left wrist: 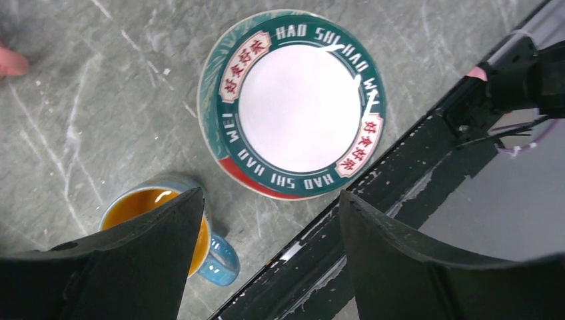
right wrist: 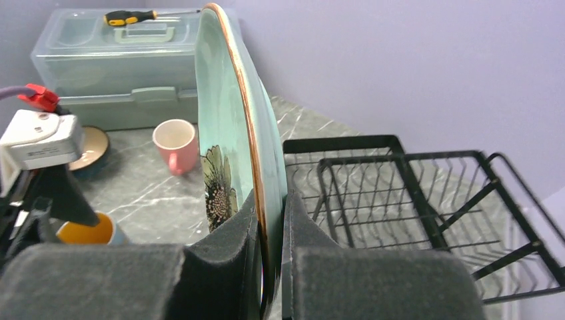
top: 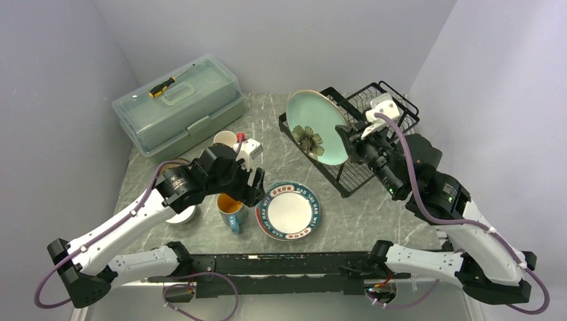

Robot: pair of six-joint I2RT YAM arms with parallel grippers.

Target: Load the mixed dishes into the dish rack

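My right gripper is shut on the rim of a mint plate with a flower print, holding it up on edge over the left part of the black dish rack. My left gripper is part open and empty, above the blue mug and beside a patterned plate with a teal lettered rim, which appears stacked on another in the left wrist view. A pink cup, a brown dish and a white bowl stand on the left of the counter.
A translucent toolbox with a screwdriver on its lid fills the back left. Walls close in the counter at back and sides. Some bare counter shows at front right.
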